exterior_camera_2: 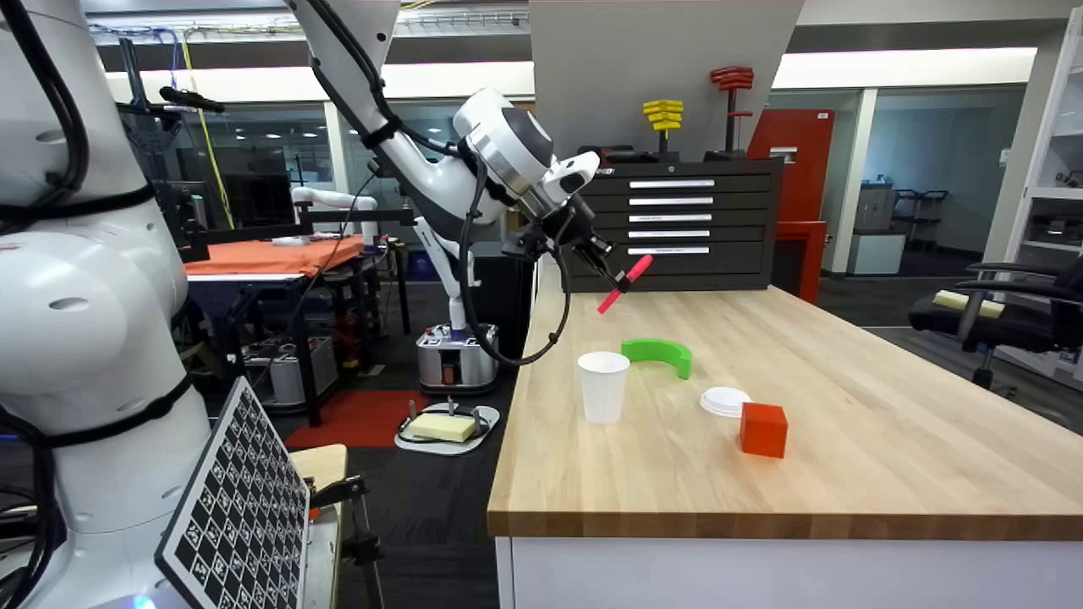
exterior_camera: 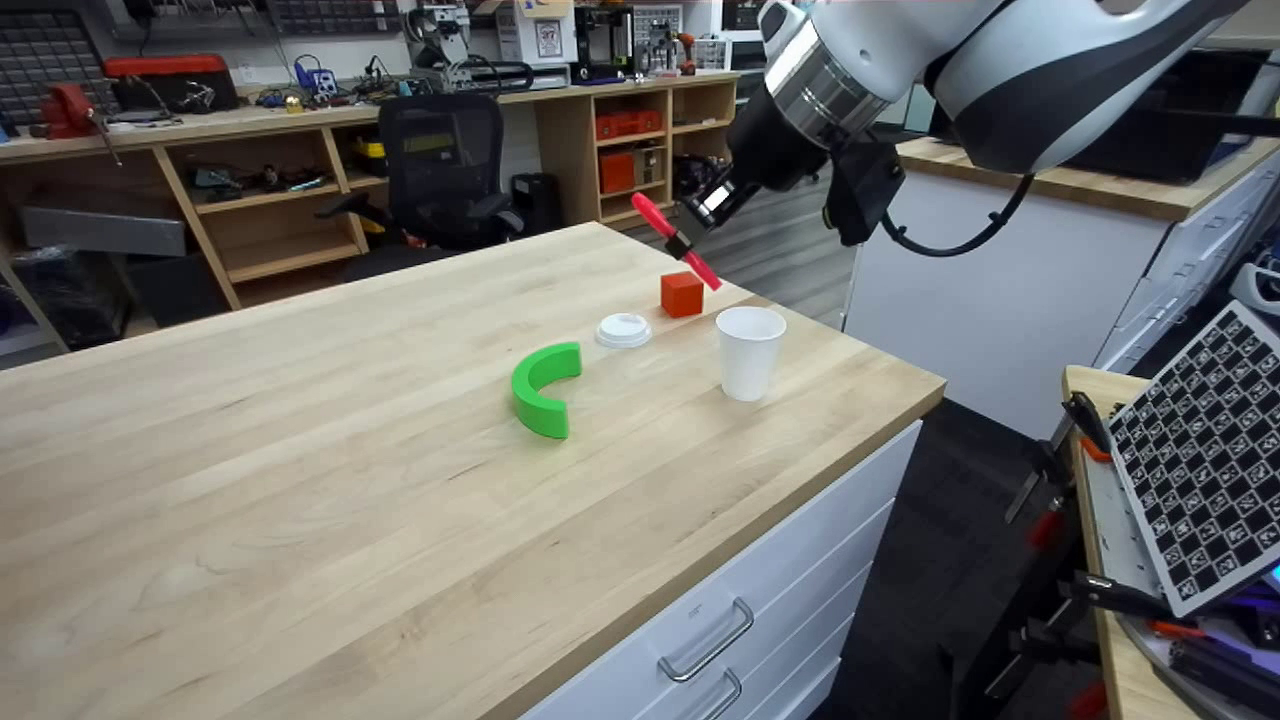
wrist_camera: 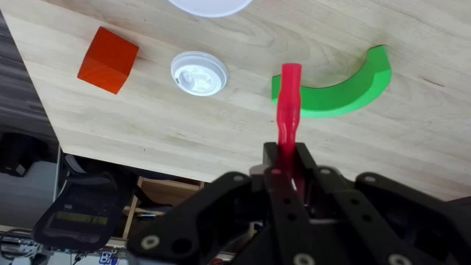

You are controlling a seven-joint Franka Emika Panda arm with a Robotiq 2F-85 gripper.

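A pinkish-red marker-like stick [wrist_camera: 289, 103] is pinched near its middle by my gripper [exterior_camera: 680, 245], which is shut on it. The stick hangs tilted in the air, clear of the tabletop. In the second exterior view, the stick [exterior_camera_2: 639, 268] shows at the end of the arm, above the table. An upright white cup [exterior_camera: 749, 355] stands below and to the right of the gripper in the first exterior view. In the wrist view only the cup's edge [wrist_camera: 212, 9] shows, at the top. What is inside the cup cannot be seen.
An orange-red cube [exterior_camera: 681, 295], a white lid [exterior_camera: 624, 331] and a green arch-shaped block [exterior_camera: 542, 396] lie apart on the wooden table [exterior_camera: 300, 504]. The table's left side is bare in the first exterior view. A cable loops below the wrist.
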